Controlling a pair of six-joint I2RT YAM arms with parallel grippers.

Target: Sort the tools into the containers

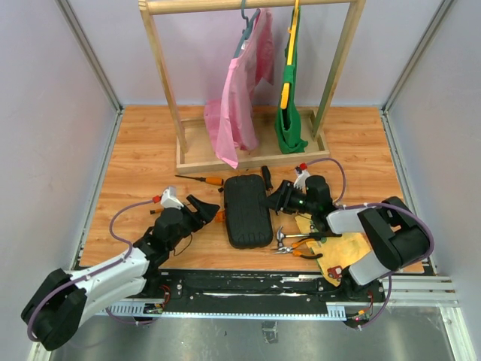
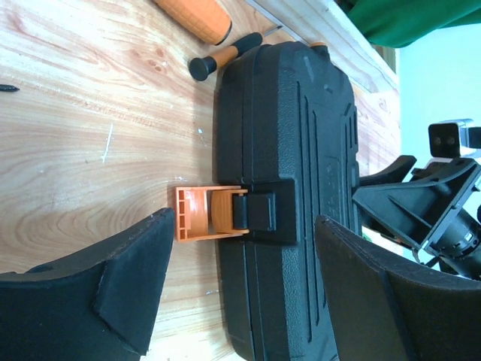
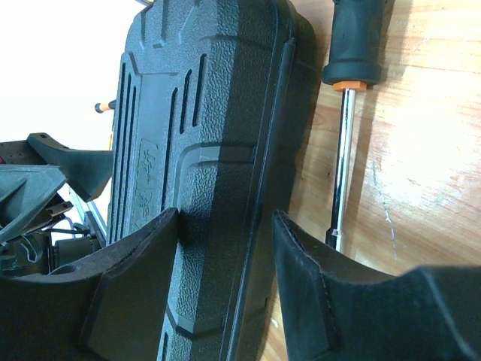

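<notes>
A closed black case (image 1: 249,212) lies mid-table. From its left side an orange latch (image 2: 207,213) sticks out, flipped away from the wall. My left gripper (image 1: 204,209) stands open just left of the case, nothing between its fingers. At the case's right edge is my right gripper (image 1: 273,197), its fingers open; the lid edge shows between them in the right wrist view, but contact cannot be told. An orange-handled screwdriver (image 1: 213,180) and a black-handled screwdriver (image 3: 355,45) lie behind the case. A hammer (image 1: 281,239) and orange-handled pliers (image 1: 304,255) lie to its front right.
A yellow cloth (image 1: 344,254) spreads under the right arm. Behind the tools rises a wooden rack (image 1: 225,164) with a pink garment (image 1: 239,101) and a green one (image 1: 288,124) hanging from it. Bare table lies at the far left.
</notes>
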